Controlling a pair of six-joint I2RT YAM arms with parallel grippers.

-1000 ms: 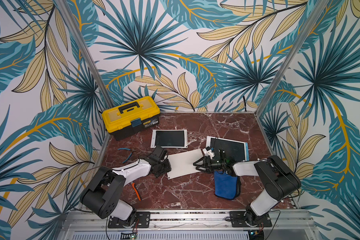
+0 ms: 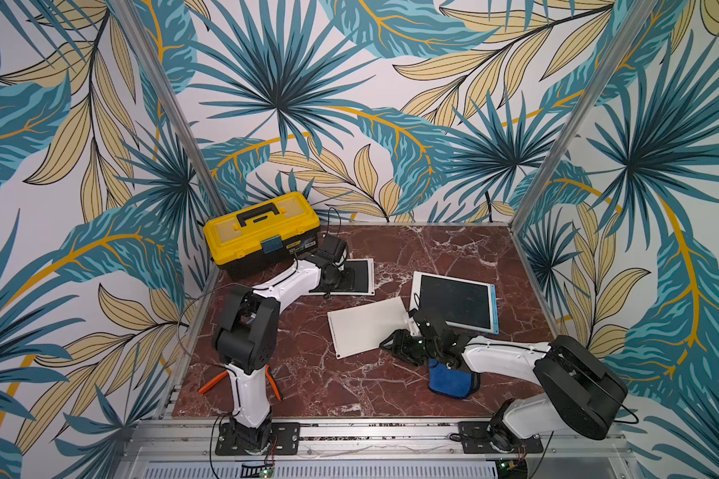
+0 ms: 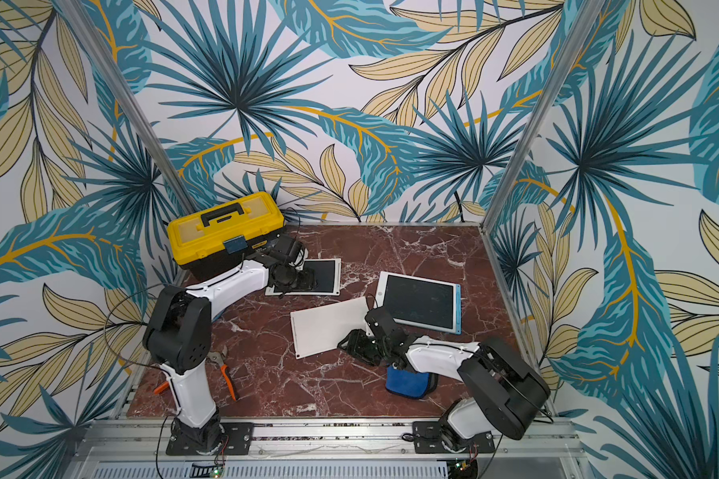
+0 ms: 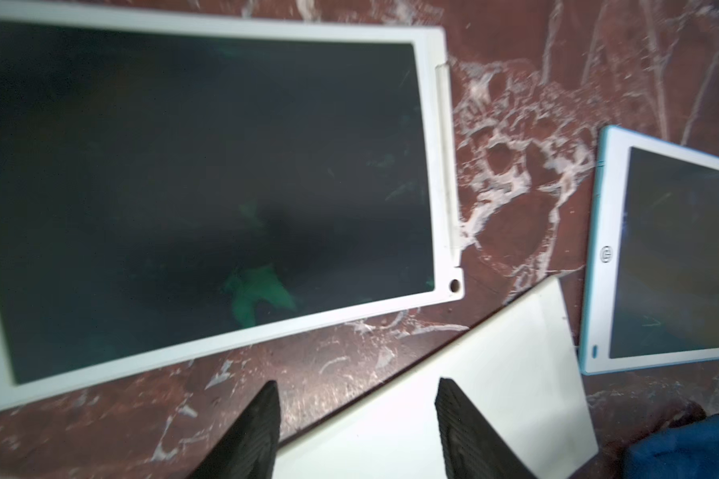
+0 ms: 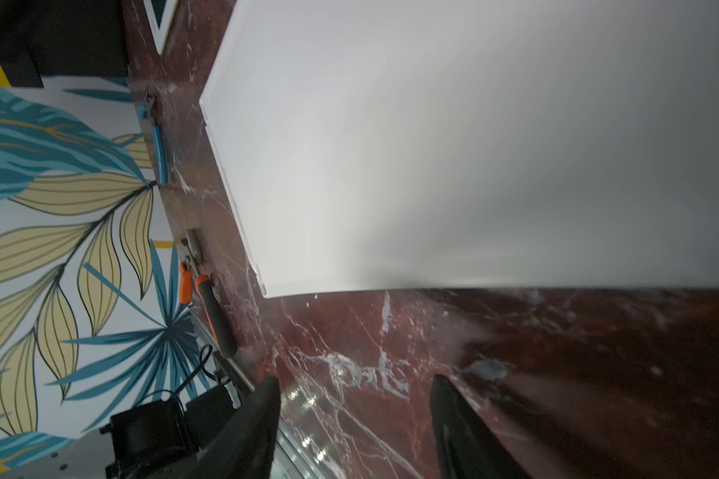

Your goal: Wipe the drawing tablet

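Observation:
A white-framed drawing tablet (image 4: 215, 175) with a dark screen and faint green smudges fills much of the left wrist view. My left gripper is part open and empty; from above it hangs over that tablet's left part. A second tablet (image 3: 418, 301) with a blue edge lies face up at the right. Between them rests a white panel (image 2: 363, 325), plain side up, possibly a tablet turned face down. At its right end my right gripper stands part open, nothing between its fingers. No wiping cloth shows in either gripper.
A blue pouch (image 2: 453, 378) lies under the right arm. The yellow toolbox (image 2: 259, 231) stands at the back left. Orange-handled pliers (image 3: 225, 375) lie near the left arm's base, and blue-handled pliers (image 5: 158, 143) farther back. Bare marble (image 3: 423, 243) shows at the back right.
My left gripper has swung back from the white panel's left end to above the left tablet. The right gripper has moved slightly nearer the front. The tablets stay put.

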